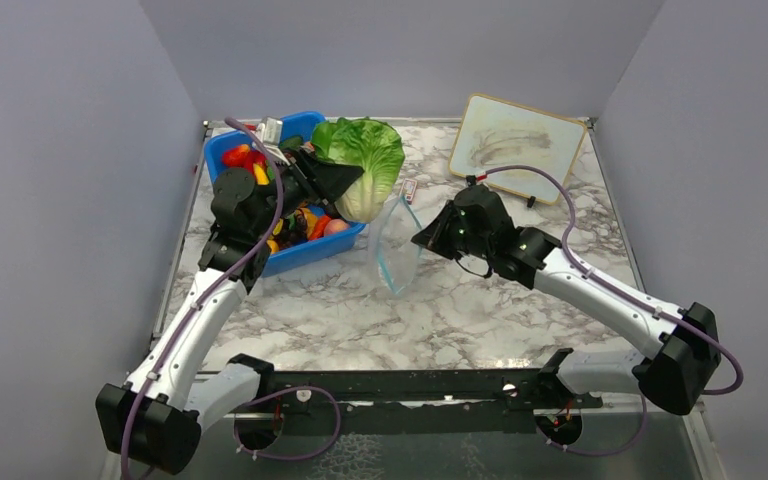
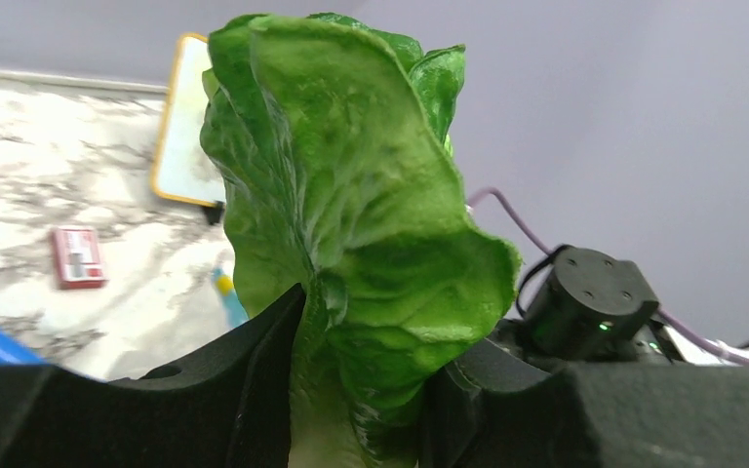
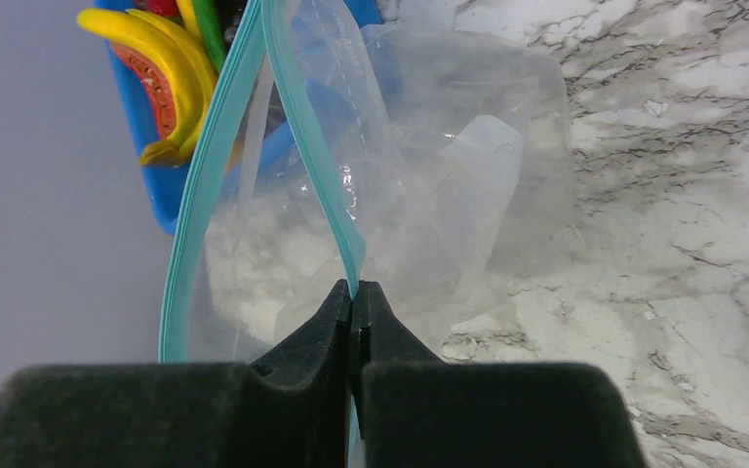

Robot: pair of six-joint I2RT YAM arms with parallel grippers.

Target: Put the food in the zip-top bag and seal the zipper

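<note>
A green lettuce head (image 1: 360,160) is held up in my left gripper (image 1: 325,180), above the right edge of the blue bin; in the left wrist view the lettuce (image 2: 351,195) fills the middle, squeezed between the fingers. My right gripper is shut on the teal-zippered edge of the clear bag (image 3: 449,195). The bag (image 1: 390,255) hangs over the table just below and right of the lettuce, its two zipper strips apart above the fingers.
The blue bin (image 1: 305,258) holds more toy food, including bananas (image 3: 180,78) and peppers. A small red-and-white box (image 1: 410,188) and a whiteboard (image 1: 515,145) are at the back. The front of the marble table (image 1: 380,335) is clear.
</note>
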